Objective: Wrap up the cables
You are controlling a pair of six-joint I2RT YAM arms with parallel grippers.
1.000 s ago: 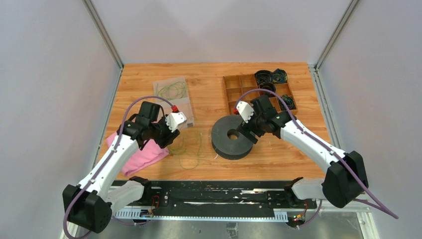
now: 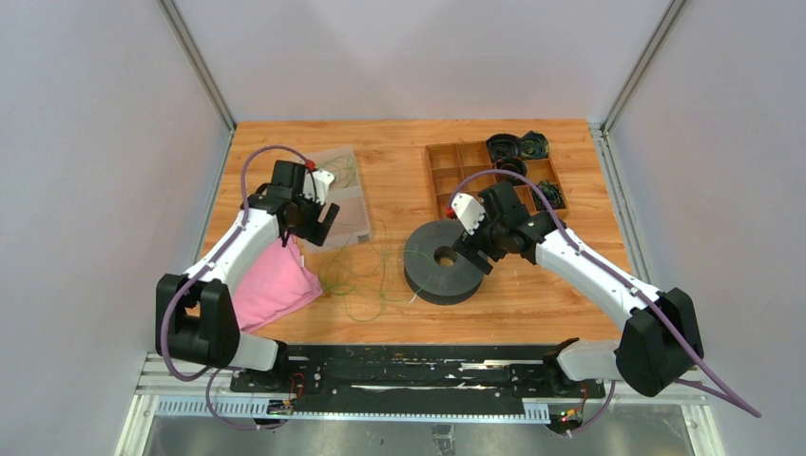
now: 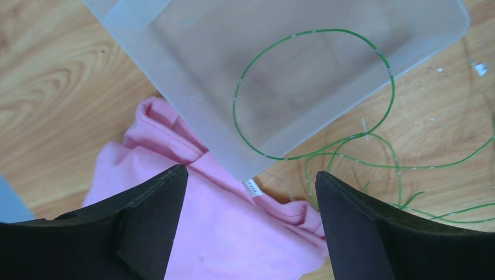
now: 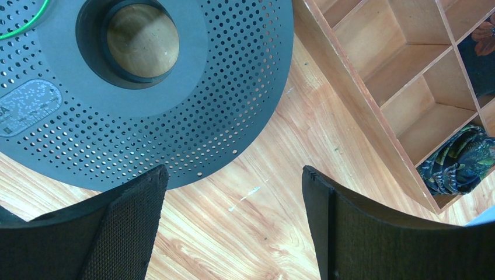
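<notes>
Thin green cable (image 2: 380, 294) lies loosely looped between the translucent tray (image 2: 354, 204) and the dark spool (image 2: 442, 285), partly over both. In the left wrist view a green loop (image 3: 391, 87) crosses the tray, with tangled strands beside it. My left gripper is open and empty above the tray and pink cloth. My right gripper is open and empty above the spool's edge, where a bit of green cable (image 4: 26, 26) shows at the top left.
A wooden compartment box (image 2: 447, 171) with several dark rolls stands at back right. A pink cloth (image 2: 276, 294) lies at the left. Bare wood surrounds these at the back and front right.
My left arm has moved back and to the left, with the gripper now higher over the tray's area. More cable shows near the spool than one second ago. The right arm is still.
</notes>
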